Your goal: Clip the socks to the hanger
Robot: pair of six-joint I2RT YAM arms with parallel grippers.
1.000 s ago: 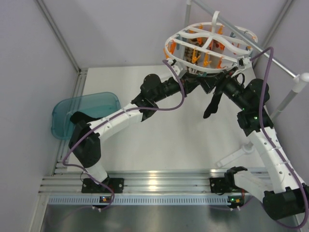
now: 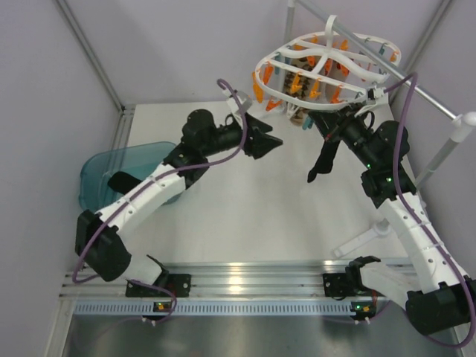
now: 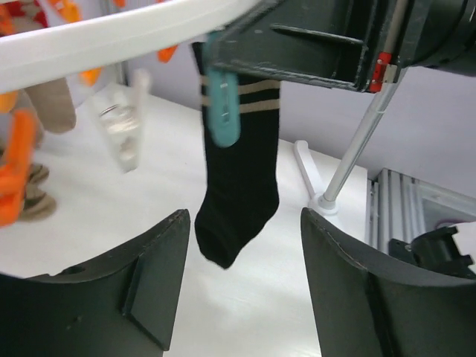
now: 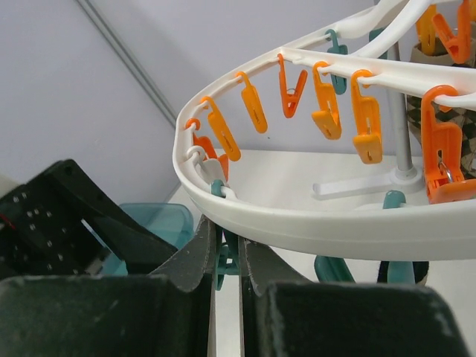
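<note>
A black sock [image 3: 242,160] with two pale stripes hangs below the rim of the white hanger [image 2: 327,52], its top hidden behind my right gripper in the left wrist view. A teal clip [image 3: 223,108] hangs in front of the sock there. My right gripper is shut at the rim on a teal clip [image 4: 225,269]. Whether it also pinches sock fabric cannot be told. My left gripper [image 2: 269,137] stands open, left of the rim and apart from it; nothing is between its fingers.
Orange clips [image 4: 366,119] line the hanger, and patterned socks [image 3: 33,197] hang farther back. A teal bin [image 2: 93,178] at the left holds a dark item [image 2: 123,182]. White stand poles [image 2: 439,160] are close to the right arm. The middle of the table is clear.
My left gripper has backed away from the rim to the left and opened. The hanging sock has swung. My right gripper remains at the rim, nearly unmoved.
</note>
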